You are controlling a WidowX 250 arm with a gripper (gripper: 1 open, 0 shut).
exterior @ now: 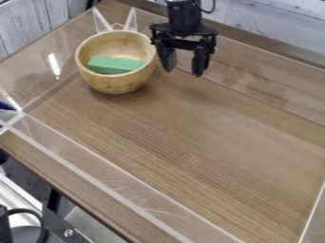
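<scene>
My black gripper [183, 57] hangs at the top centre over the wooden table, its two fingers spread apart with nothing visible between them. To its left sits a round tan bowl [117, 84], with a green block [117, 64] lying inside it. The gripper is outside the bowl, to the right of it.
The wooden surface [203, 171] is clear across the middle, right and front. Black cables lie at the left edge and lower-left corner. Pale edges of clear plastic sheeting mark the table top at the left and right.
</scene>
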